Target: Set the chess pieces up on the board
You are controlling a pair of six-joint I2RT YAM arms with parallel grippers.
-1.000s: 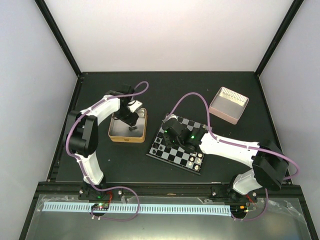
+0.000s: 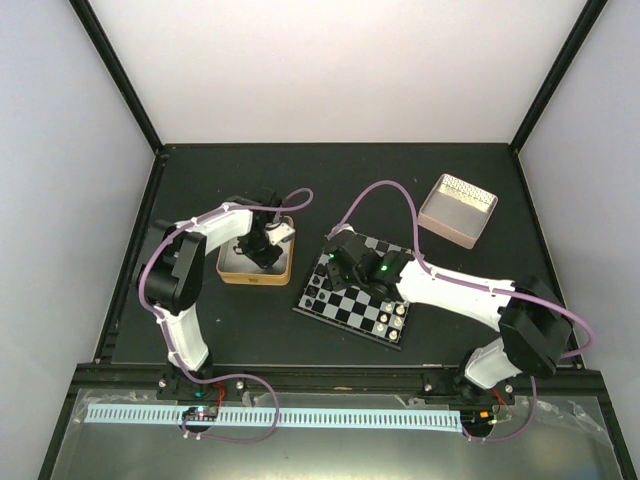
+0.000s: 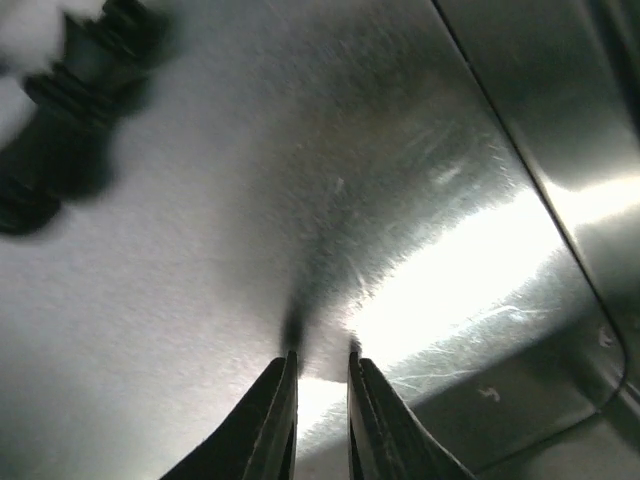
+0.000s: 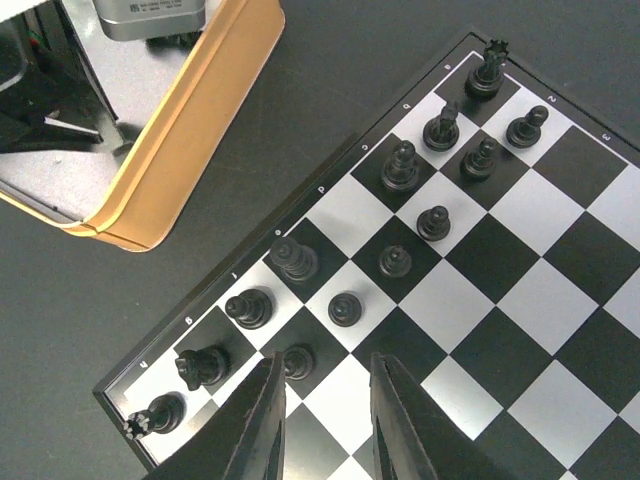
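My left gripper is down inside the orange-rimmed metal bin (image 2: pixel 240 278); its fingertips are close together, and what lies between them does not show. A dark chess piece (image 3: pixel 70 130) lies on the bin floor, up and left of them. The checkered board (image 4: pixel 520 280) carries several black pieces (image 4: pixel 295 258) along one side, and white pieces (image 2: pixel 392 334) show at its near right in the top view. My right gripper hangs over the board, part open, with no piece visible between its fingers.
A pink-rimmed container (image 2: pixel 455 230) with a perforated strip stands at the back right. The dark table (image 2: pixel 200 330) is bare around the bin and board. The arms cover parts of both bin and board.
My left gripper has shifted within the bin, toward the right and front in the top view, and its arm has changed posture. The right arm is nearly still.
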